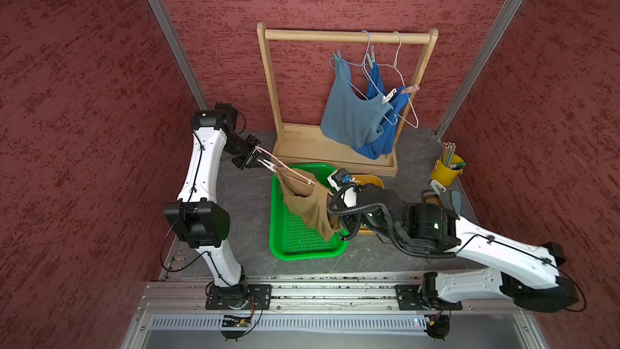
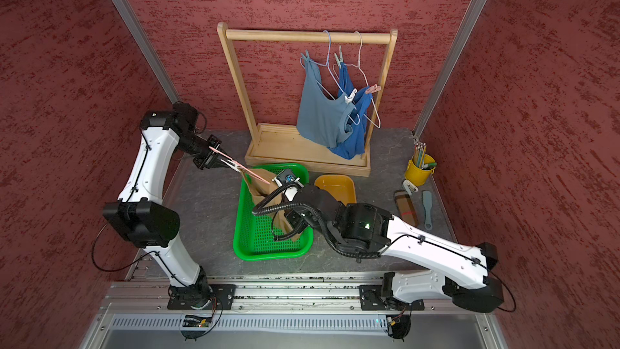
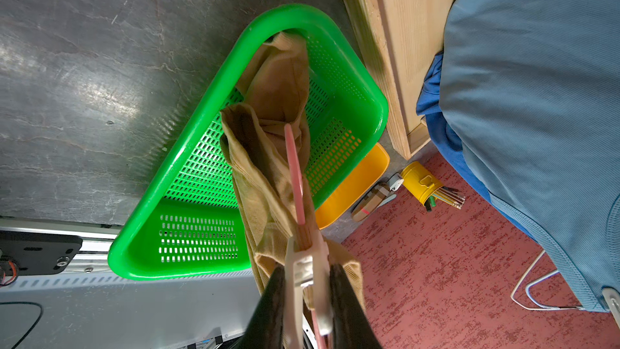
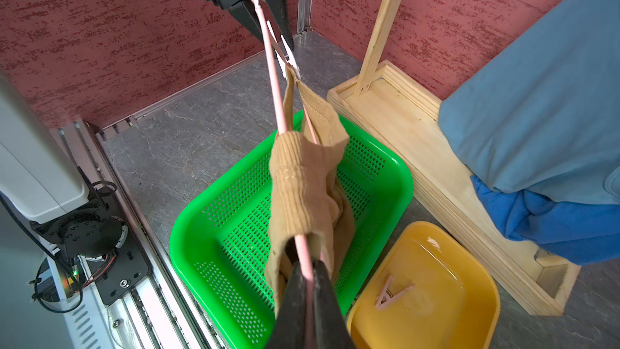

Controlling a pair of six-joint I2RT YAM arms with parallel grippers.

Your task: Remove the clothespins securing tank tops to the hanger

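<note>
A tan tank top (image 1: pixel 303 200) hangs on a pink hanger (image 4: pixel 279 100) over the green basket (image 4: pixel 193 219). At its left strap sits a white clothespin (image 3: pixel 303 265). My left gripper has its fingers (image 3: pixel 274 310) on either side of the pin's handles; whether they press on it cannot be told. My right gripper is shut on the hanger's near end, at the tank top's other side. No pin shows on that near strap in the right wrist view. A pink clothespin (image 4: pixel 385 297) lies in the yellow tray (image 4: pixel 490 297).
Behind the basket stands a wooden rack (image 1: pixel 342 36) with a grey-blue tank top (image 1: pixel 352 110) and a blue one (image 1: pixel 381 142), still pinned on hangers. A yellow pencil cup (image 1: pixel 447 171) stands at the right. The counter left of the basket is free.
</note>
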